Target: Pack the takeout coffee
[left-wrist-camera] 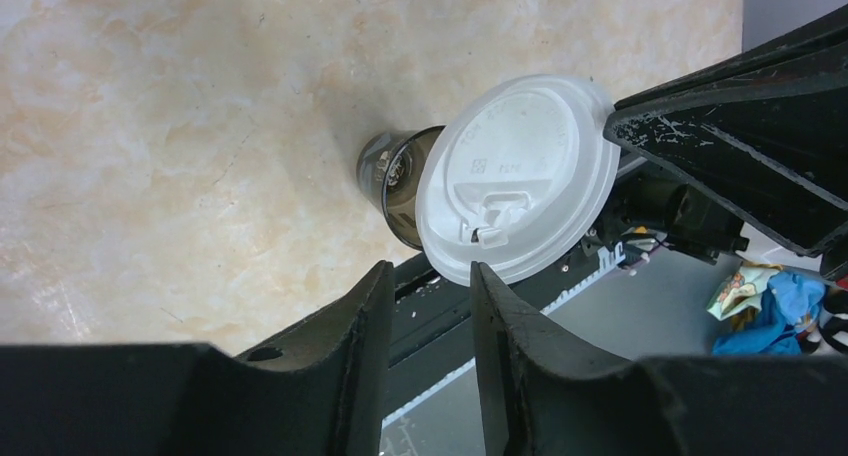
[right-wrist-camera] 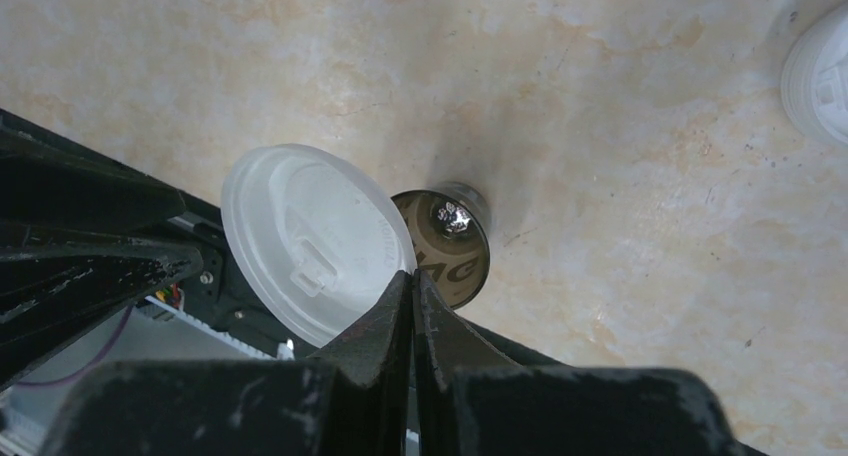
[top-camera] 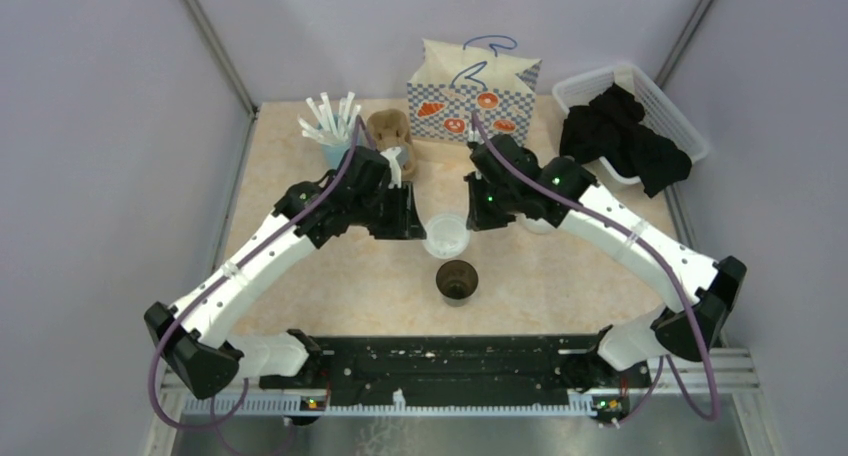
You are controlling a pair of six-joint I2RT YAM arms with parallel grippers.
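Observation:
A white plastic lid (top-camera: 446, 236) hangs tilted between my two grippers, above the table. My right gripper is shut on the lid's rim, the fingertips together at its edge. My left gripper stands part open by the opposite edge of the lid; one fingertip looks close to the rim, but whether they touch I cannot tell. Below the lid, a dark see-through cup (top-camera: 457, 282) stands upright and uncovered near the table's front edge. In the left wrist view the lid (left-wrist-camera: 515, 176) overlaps part of the cup's mouth.
More white lids (top-camera: 538, 225) lie right of my right gripper. At the back are a checkered paper bag (top-camera: 472, 111), a brown cup carrier (top-camera: 389, 126) and a holder of white straws (top-camera: 334, 126). A white basket (top-camera: 685, 126) with black cloth stands back right.

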